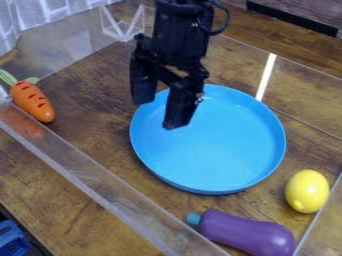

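My black gripper (162,95) hangs over the upper left part of a blue plate (211,151), open, its two fingers pointing down with nothing visible between them. The plate is empty where it shows; part of its rim is hidden behind the gripper.
An orange carrot (34,100) lies at the left beside a clear plastic wall. A purple eggplant (245,233) lies at the bottom right, with a yellow egg-shaped object (306,191) above it on the right. Bare wooden surface (94,140) shows left of the plate and behind it.
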